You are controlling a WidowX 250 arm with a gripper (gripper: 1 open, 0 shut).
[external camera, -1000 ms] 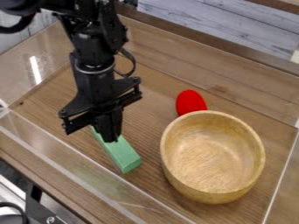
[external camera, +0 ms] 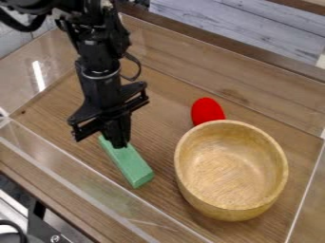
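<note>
My gripper points down over the upper end of a green rectangular block, which lies flat on the wooden table left of a tan bowl. The fingertips are close together, appearing shut; whether they touch the block cannot be told. A red object lies behind the bowl.
Bare table stretches behind the red object and to the left of the arm. A pale strip runs along the near left edge, with dark cables at the lower left corner.
My arm has shifted slightly left and back, its fingertips moving a little toward the block's upper end. The block, bowl and red object have not visibly moved.
</note>
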